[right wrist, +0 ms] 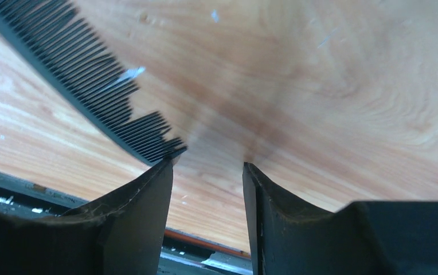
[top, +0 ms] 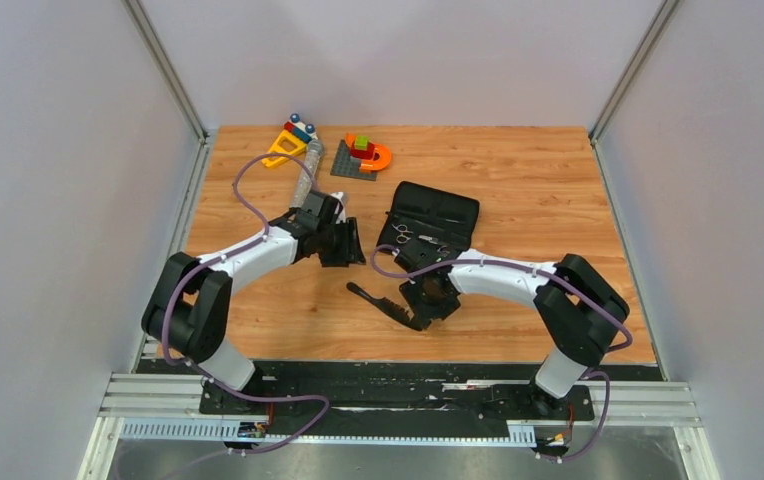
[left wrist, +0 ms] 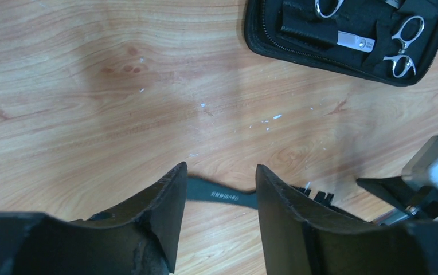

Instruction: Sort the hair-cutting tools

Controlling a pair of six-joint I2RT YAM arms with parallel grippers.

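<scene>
A black comb (top: 378,302) lies on the front middle of the table, its toothed end under my right gripper (top: 433,312). In the right wrist view the comb's teeth (right wrist: 96,80) reach to the left fingertip, and the open fingers have nothing between them. My left gripper hangs part open above the table, left of the black zip case (top: 428,210), the comb's plain end showing below between its fingers. The open case holds scissors (left wrist: 409,34) and other metal tools in its loops.
Toy bricks on a grey baseplate (top: 353,170), a yellow toy (top: 278,152) and a long greyish cylinder (top: 306,175) occupy the back left. The right and front-left parts of the table are clear.
</scene>
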